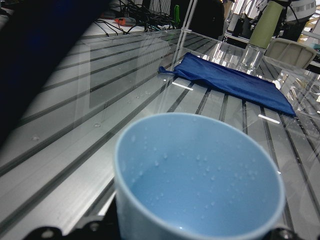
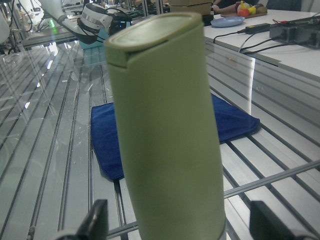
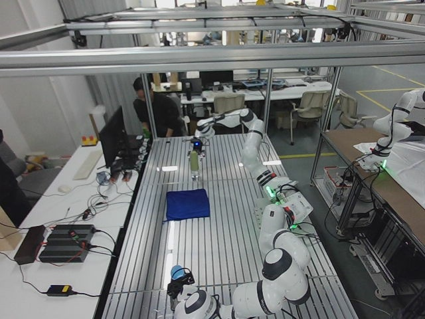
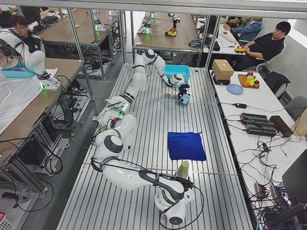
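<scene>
A light blue cup [image 1: 200, 175] with droplets inside fills the lower left wrist view; my left gripper [image 3: 179, 286] is at it, its fingers mostly hidden behind the cup, so its grip is unclear. A tall green bottle [image 2: 165, 135] stands upright in the right wrist view, between the fingers of my right gripper, which are spread open, with a gap at the near side. A folded blue cloth [image 4: 186, 146] lies flat on the slatted table [image 4: 144, 201] between the two arms.
A teal bin [image 4: 177, 69] stands at the table's far end in the camera right view. A white side desk [image 3: 73, 279] holds cables, black boxes and monitors along one edge. The slatted surface around the cloth is clear.
</scene>
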